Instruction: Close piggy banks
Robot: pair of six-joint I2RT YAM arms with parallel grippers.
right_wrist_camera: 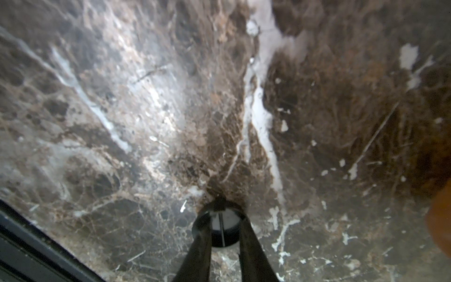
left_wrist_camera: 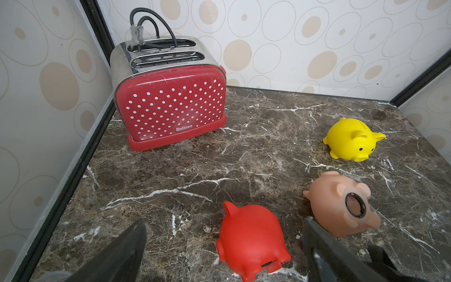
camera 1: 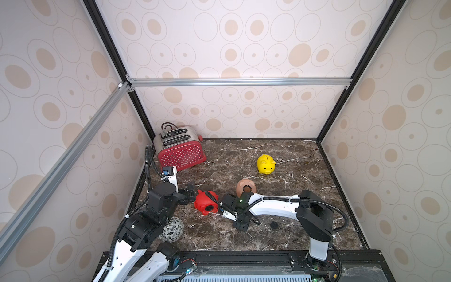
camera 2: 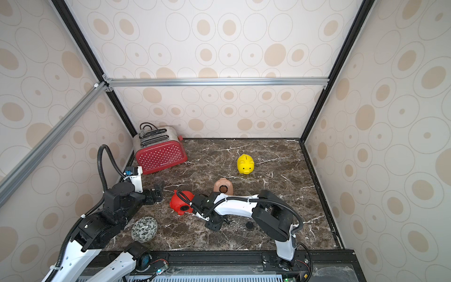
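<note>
In the right wrist view my right gripper is shut on a round black plug (right_wrist_camera: 225, 218), low over the marble. A red piggy bank (left_wrist_camera: 249, 235) lies with a dark opening, left of that gripper in the top views. Behind it a pink piggy bank (left_wrist_camera: 333, 206) lies on its side, its round opening showing. A yellow piggy bank (left_wrist_camera: 350, 141) stands farther back. My left gripper (camera 1: 188, 190) stands open, left of the red bank, with nothing between its fingers. Another black plug (camera 1: 274, 225) lies under the right arm.
A red toaster (left_wrist_camera: 173, 103) with cables stands at the back left. A patterned round object (camera 2: 144, 229) sits at the front left, beside the left arm. The back right of the marble top is clear; a black rail (right_wrist_camera: 33, 244) borders the front.
</note>
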